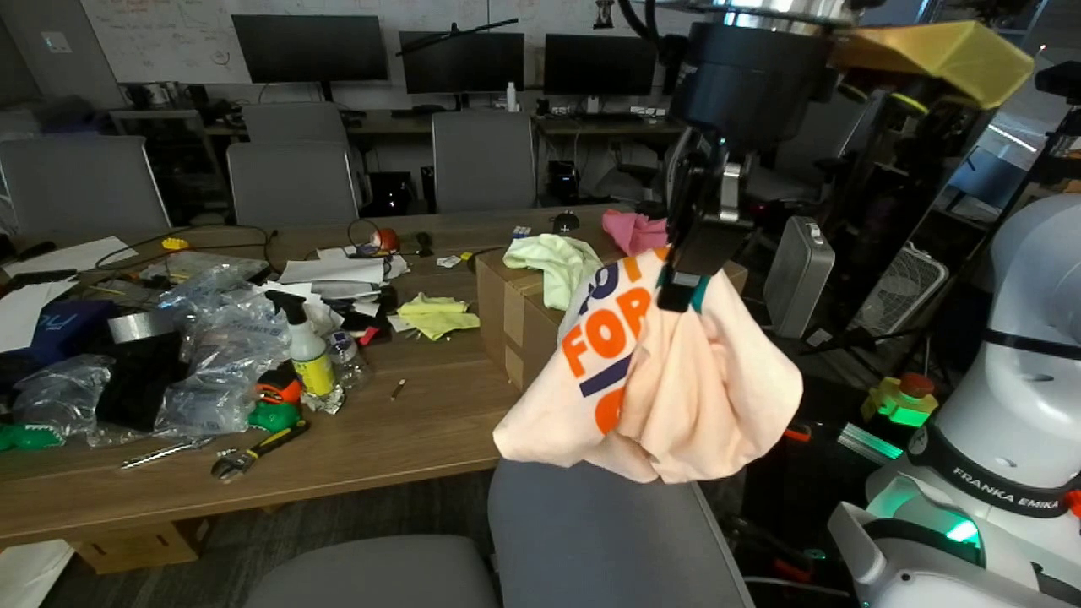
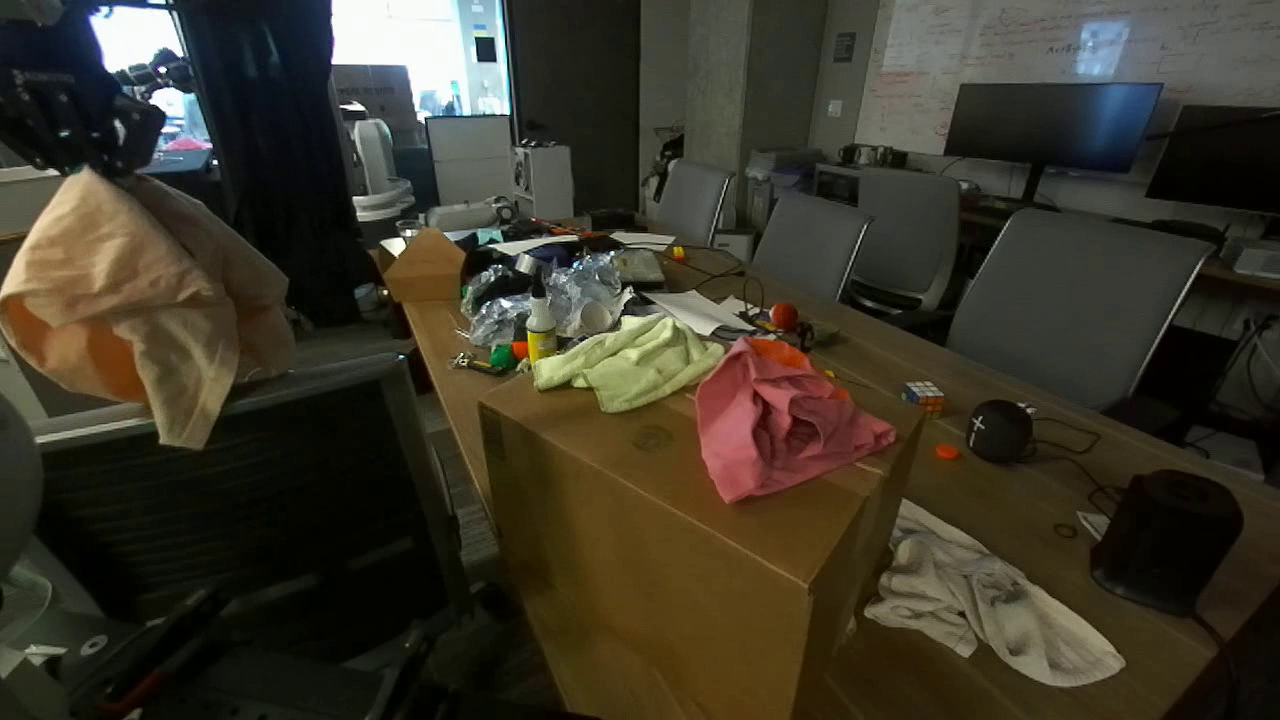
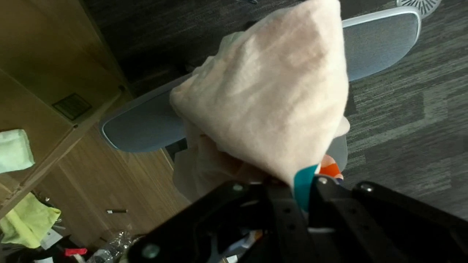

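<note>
A peach cloth (image 1: 699,405) with orange and purple lettering hangs in folds from my gripper (image 1: 681,294), which is shut on its upper part. In exterior view 1 it hangs in front of the cardboard box and over the grey chair (image 1: 598,527). At the left of exterior view 2 the same cloth (image 2: 144,288) dangles above the chair back (image 2: 240,504). The wrist view has the cloth (image 3: 276,92) bulging out ahead of the fingers, a teal patch at the pinch, and it covers part of the chair below.
On the table stands a large cardboard box (image 2: 648,540) bearing a pale green cloth (image 2: 636,360) and a pink cloth (image 2: 780,420). A yellow cloth (image 1: 437,316), a spray bottle (image 1: 309,350) and plastic bags (image 1: 228,334) clutter the tabletop. A white cloth (image 2: 984,594) lies beside the box.
</note>
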